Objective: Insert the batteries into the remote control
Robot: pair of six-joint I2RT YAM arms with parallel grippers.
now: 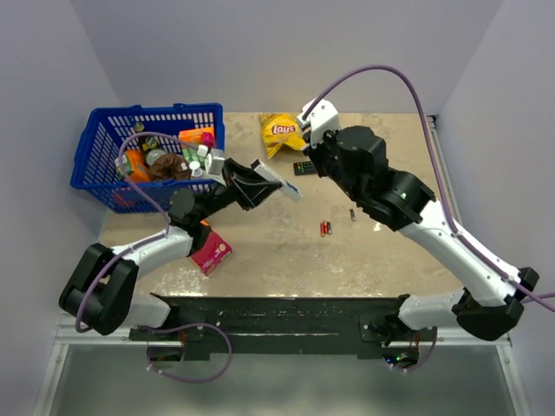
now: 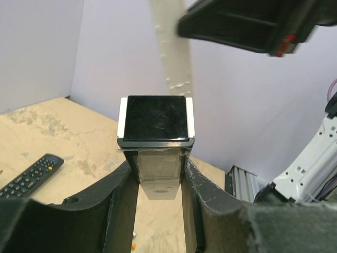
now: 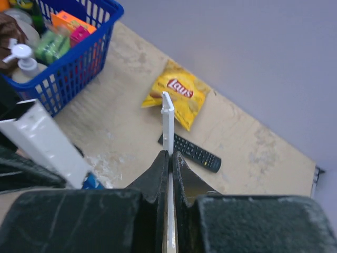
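Observation:
My left gripper [image 1: 250,186] is shut on a small box [image 2: 158,174], pale with a dark end, held above the middle of the table. My right gripper is raised high at the right, shut on a long, thin white strip [image 3: 168,121]. The black remote [image 1: 304,167] lies on the table below, near its back middle. Several batteries [image 1: 324,229] lie loose at the middle right, with a small dark piece [image 1: 353,214] beside them.
A blue basket [image 1: 95,147] full of goods stands at the back left. A yellow Lays bag [image 1: 279,130] lies behind the remote, and a red package [image 1: 211,253] at the left front. The table's front middle and right [image 1: 399,260] are clear.

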